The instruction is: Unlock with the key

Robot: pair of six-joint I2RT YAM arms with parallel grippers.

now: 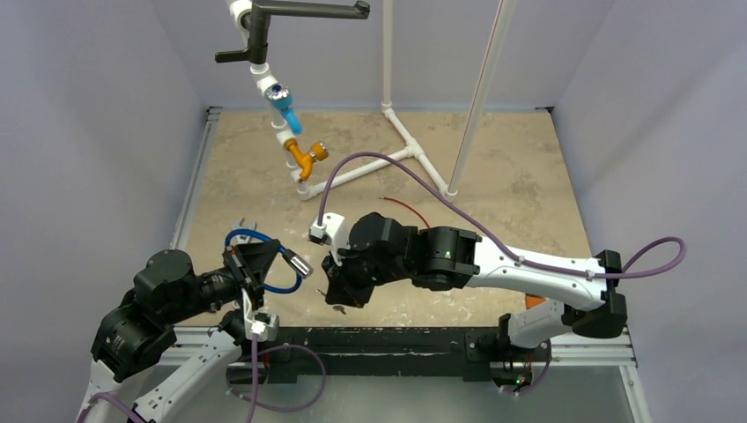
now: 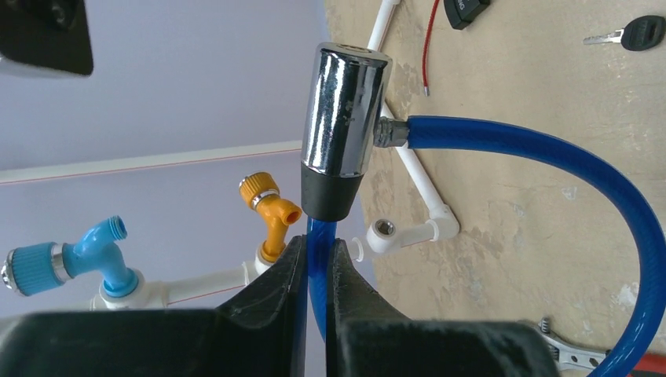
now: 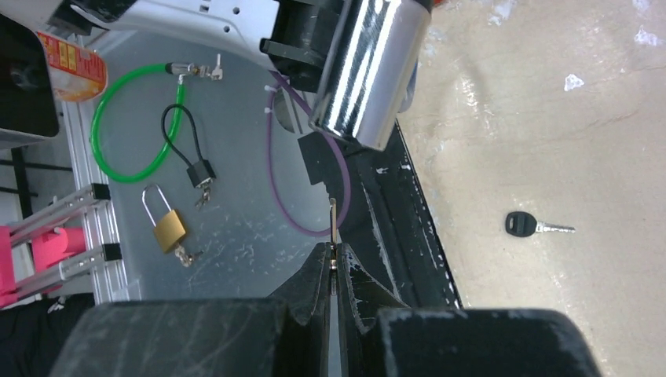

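My left gripper is shut on the blue cable of a lock, just below its chrome cylinder [image 2: 345,110]. The blue loop [image 2: 542,145] hangs out to one side. In the top view, the cylinder [image 1: 298,263] slants down to the right. A thin metal key [image 3: 333,218] stands upright between the tips of my right gripper, which is shut on it; its head is hidden. Seen from the right wrist, the cylinder [image 3: 369,75] is above and to the right of the key's tip, apart from it.
A black-headed key [image 3: 521,225] lies loose on the board. Beyond the board's edge lie a brass padlock [image 3: 169,231], a black cable lock [image 3: 200,173] and a green cable lock [image 3: 135,77]. A wrench [image 2: 572,356] rests beneath the blue loop.
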